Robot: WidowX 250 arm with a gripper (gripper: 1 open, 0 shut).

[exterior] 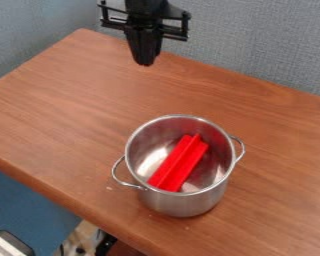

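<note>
A steel pot (176, 200) with two side handles stands on the wooden table at the front right. Inside it lies a red elongated object (178, 164), tilted along the pot's bottom. My black gripper (144, 52) hangs at the top centre, above the back of the table, well away from the pot. Its fingers are small and dark here, and I cannot tell whether they are open or shut.
The wooden table (69, 100) is clear to the left, behind and right of the pot. A grey padded wall (263, 45) runs along the back. The table's front left edge drops to a blue surface.
</note>
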